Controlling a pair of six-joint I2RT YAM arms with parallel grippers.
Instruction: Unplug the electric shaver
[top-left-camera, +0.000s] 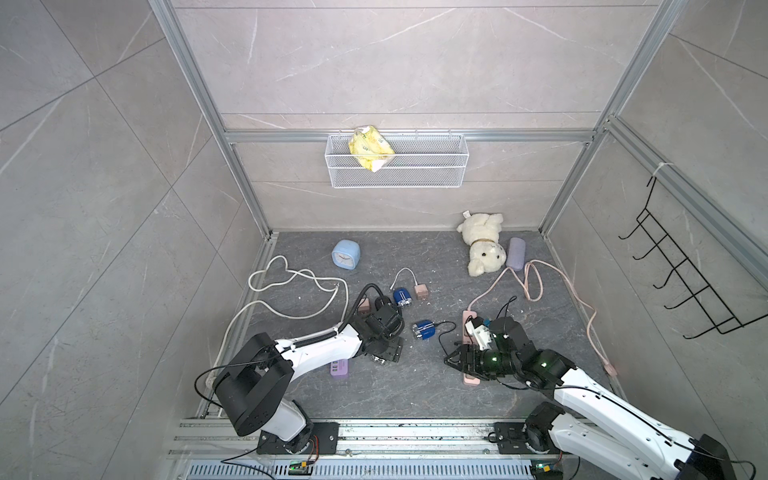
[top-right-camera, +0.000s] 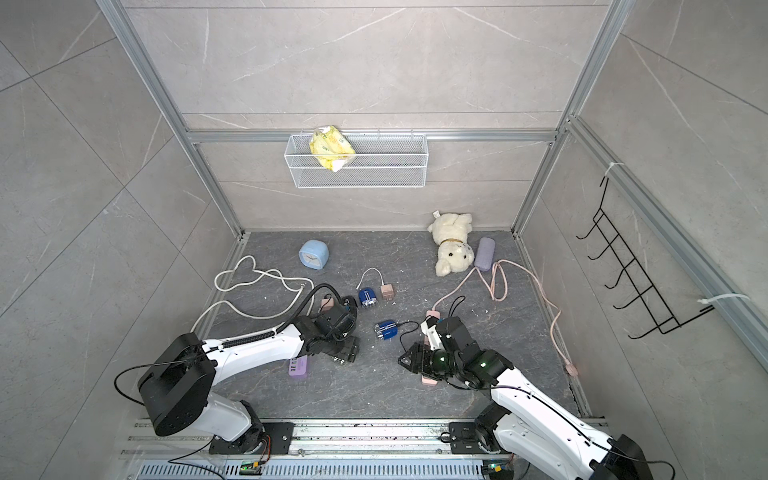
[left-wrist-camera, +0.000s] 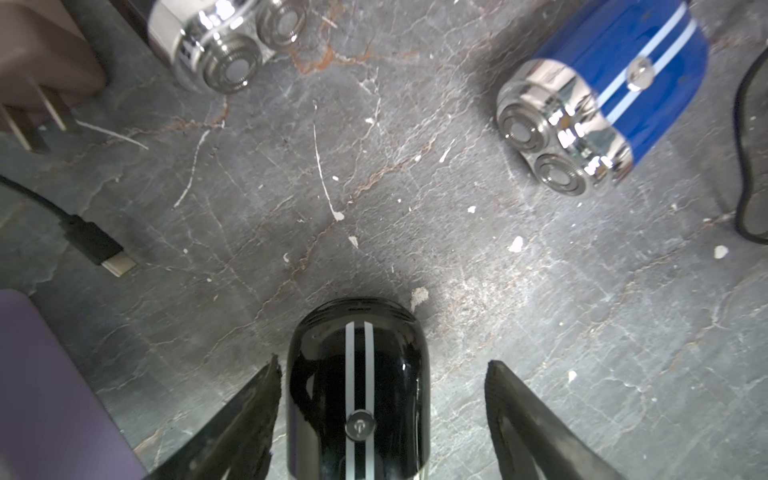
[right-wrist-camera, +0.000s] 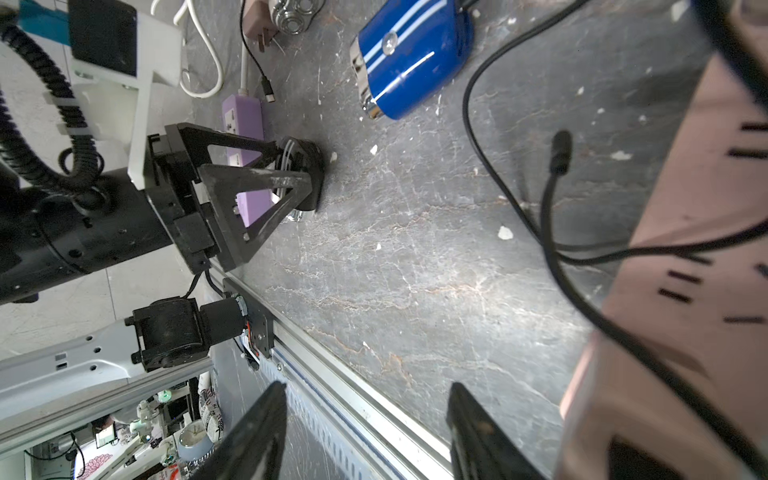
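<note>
A black shaver (left-wrist-camera: 358, 388) with two pale stripes lies on the table between the parted fingers of my left gripper; clear space shows beside its right side. My right gripper stands open over the grey floor, nothing between its fingers. Near it, a thin black cord (right-wrist-camera: 592, 312) ends in a free plug tip (right-wrist-camera: 562, 148). A blue shaver (right-wrist-camera: 412, 56) with chrome heads has a black cord (right-wrist-camera: 492, 164) running from its end toward the pink power strip (right-wrist-camera: 688, 264). Where that cord ends is hidden.
Another blue shaver (top-left-camera: 402, 297) and a pink charger (top-left-camera: 421, 291) lie farther back. A purple strip (right-wrist-camera: 242, 128) sits beside the left gripper. A plush toy (top-left-camera: 484, 244) and blue clock (top-left-camera: 345, 254) stand at the back. The front middle is clear.
</note>
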